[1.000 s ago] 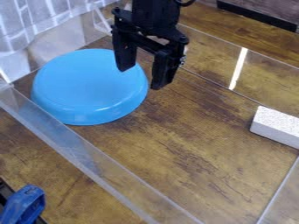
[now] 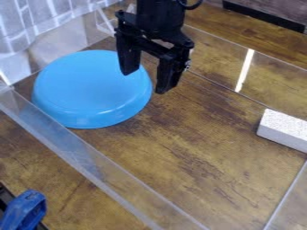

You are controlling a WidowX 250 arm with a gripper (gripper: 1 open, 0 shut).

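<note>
The black gripper [image 2: 150,67] hangs from the top centre, open, its two fingers spread over the right edge of a large blue round object [image 2: 86,88], which lies flat on the wooden floor at the left. Nothing shows between the fingers.
A white block [image 2: 285,128] lies at the right edge. A dark blue object [image 2: 21,212] is at the bottom left, beyond the clear plastic wall [image 2: 90,180]. The wooden floor [image 2: 192,153] in the middle and lower right is bare.
The gripper has shifted very slightly; otherwise the scene looks the same.
</note>
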